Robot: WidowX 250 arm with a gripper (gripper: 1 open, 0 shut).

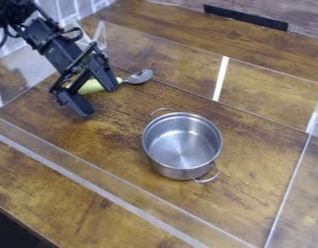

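Note:
My black gripper [81,89] reaches down from the upper left to the table, its open fingers around the light yellow-green object at the handle end of a spoon [141,77]. The spoon's metal head points right. Part of the yellow-green object [105,85] is hidden behind the gripper. A steel pot [182,145] with two wire handles sits right of centre.
The wooden table [84,174] is clear at the front and right. Clear strips or panels run along its left, front and right. A dark slotted piece [246,14] lies at the back edge.

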